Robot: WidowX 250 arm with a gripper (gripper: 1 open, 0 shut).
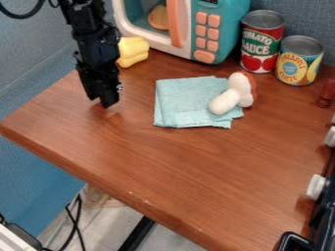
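My black gripper (108,94) hangs low over the back left of the wooden table, its fingers pointing down; whether they are open or shut is hard to tell. Just behind it is a yellow object (132,51). A folded light-blue cloth (183,102) lies in the middle back, with a white mushroom-like toy (232,94) on its right part.
A toy microwave (197,29) stands at the back, beside a tomato can (261,44) and a second can (299,64). A small red bottle (327,94) and a black appliance (311,221) line the right edge. The front table is clear.
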